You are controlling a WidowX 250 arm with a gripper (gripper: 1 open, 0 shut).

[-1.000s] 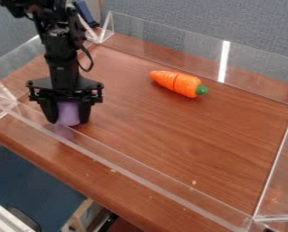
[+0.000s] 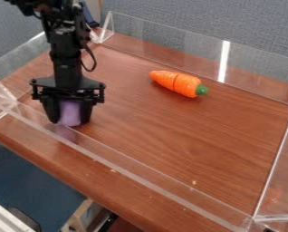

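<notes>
My black gripper (image 2: pixel 69 107) is low at the left of the wooden table, down around a purple object (image 2: pixel 71 116) that sits between its fingers, close to the clear left and front walls. Whether the fingers press on it is hard to tell. An orange toy carrot (image 2: pixel 176 82) with a green top lies toward the back middle, apart from the gripper.
Clear plastic walls (image 2: pixel 225 62) border the wooden table (image 2: pixel 195 154) on its sides. The middle and right of the surface are bare. Below the front left edge are a dark floor and some white and wooden parts.
</notes>
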